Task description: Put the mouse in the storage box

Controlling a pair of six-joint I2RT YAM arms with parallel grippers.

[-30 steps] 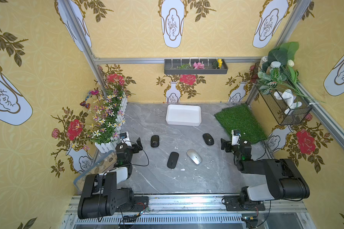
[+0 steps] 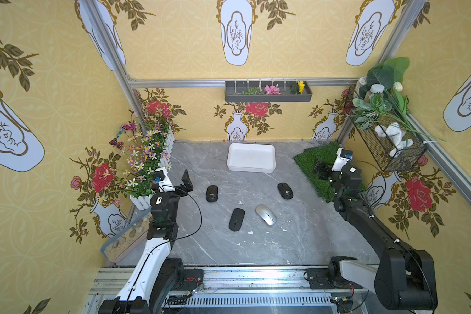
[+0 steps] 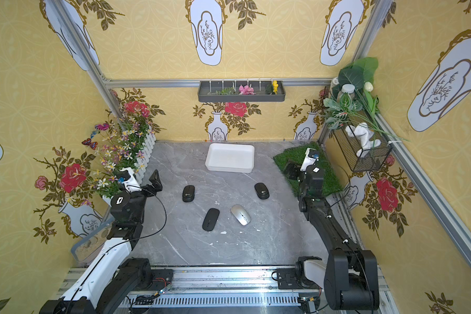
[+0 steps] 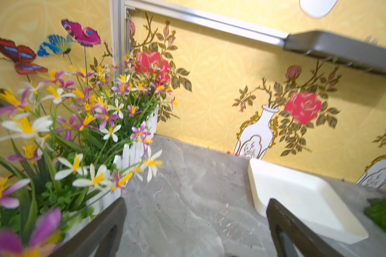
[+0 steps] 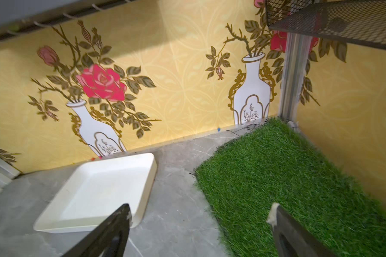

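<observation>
Several mice lie spread over the middle of the grey table: a black mouse at left (image 2: 212,193), a flat black mouse at front (image 2: 236,219), a silver mouse (image 2: 266,214) and a black mouse at right (image 2: 285,190). Behind them, near the back wall, sits the white storage box (image 2: 251,158), empty. My left gripper is open beside the flower planter, left of the mice, with nothing between its fingers. Over the edge of the grass mat, right of the mice, my right gripper is open and empty. Neither wrist view shows a mouse.
Artificial flowers (image 4: 73,158) in a white-fenced planter crowd the left arm's side. A green grass mat (image 5: 278,184) covers the right rear, below a wire basket (image 2: 387,146) on the wall. Bare table surrounds the mice and lies before the box.
Both arms have stretched forward, away from the table's front edge. My left gripper has shifted slightly left, the right one back and rightward over the mat. The mice and box have not moved.
</observation>
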